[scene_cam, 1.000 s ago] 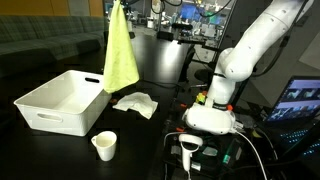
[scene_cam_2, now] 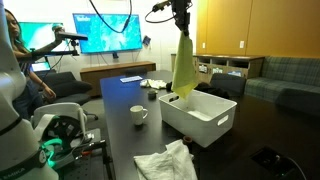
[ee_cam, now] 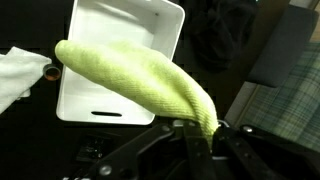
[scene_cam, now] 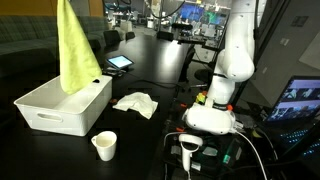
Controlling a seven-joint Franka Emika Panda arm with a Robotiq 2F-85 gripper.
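A yellow cloth (scene_cam: 75, 50) hangs down over the white box (scene_cam: 50, 122). In exterior view 2 the same cloth (scene_cam_2: 185, 68) dangles from my gripper (scene_cam_2: 183, 30), its lower end by the box's rim (scene_cam_2: 205, 122). From the wrist view, the cloth (ee_cam: 140, 78) stretches from my gripper across the open white box (ee_cam: 85, 105). The gripper is shut on the cloth's upper end; much of the fingers is in plain view. The part of the box floor that shows is bare.
A white cloth (scene_cam: 136, 104) lies crumpled on the dark table, right of the box. A white mug (scene_cam: 104, 145) stands in front of the box. Behind it are a tablet (scene_cam: 119, 61) and dark items (scene_cam_2: 222, 82). On the dark table beside the white cloth is a small round orange-brown item.
The yellow cloth has moved left in exterior view 1, from right of the box to above it. Box, mug and white cloth have stayed put.
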